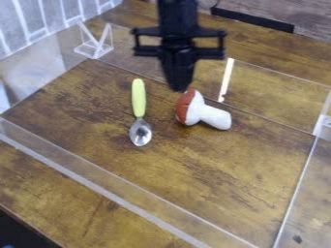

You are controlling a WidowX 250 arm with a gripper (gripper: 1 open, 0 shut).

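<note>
My gripper (179,60) is a dark, motion-blurred shape at the top centre, raised above the wooden tray floor; whether its fingers are open or shut is not clear. Below it and to the right lies a white mushroom-shaped object (204,113) with a red-brown cap face, on its side. To its left lies a spoon (139,130) with a pale green handle and a silver bowl pointing toward the front.
A white wire-like stand (96,41) sits at the back left. A thin white strip (226,79) is behind the mushroom. Clear walls (309,174) edge the area. The front wooden floor is largely bare.
</note>
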